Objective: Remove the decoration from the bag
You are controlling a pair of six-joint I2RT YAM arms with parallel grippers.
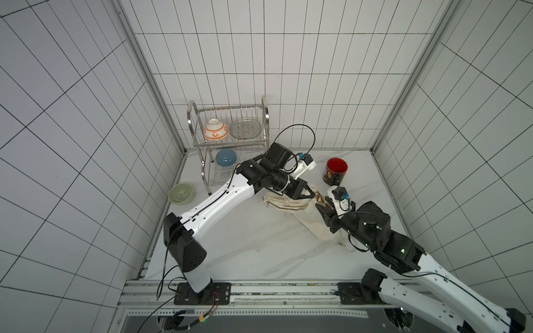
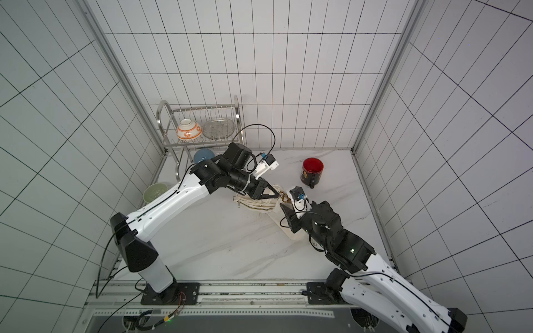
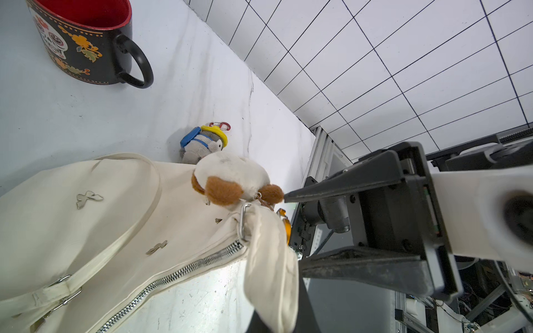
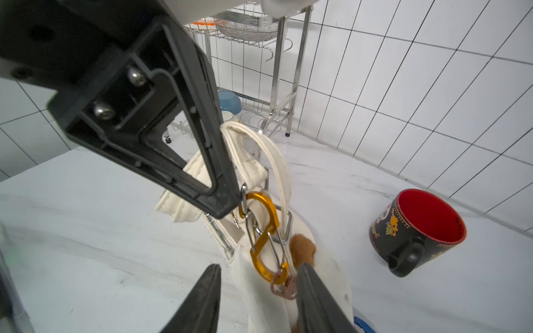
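The cream bag (image 3: 66,222) lies on the counter, its end raised where my left gripper (image 1: 311,194) is shut on a strap (image 3: 269,272). In the right wrist view a gold carabiner (image 4: 264,260) hangs from the strap's metal ring, with a brown-and-white plush behind it. A small grey plush (image 3: 197,148) with a yellow hat lies beside them. My right gripper is open around the lower end of the carabiner, its fingertips apart.
A black-and-red mug (image 1: 335,171) stands behind the bag. A steel rack (image 1: 227,144) with bowls is at the back left, a green bowl (image 1: 181,193) at the left. The front-left counter is clear.
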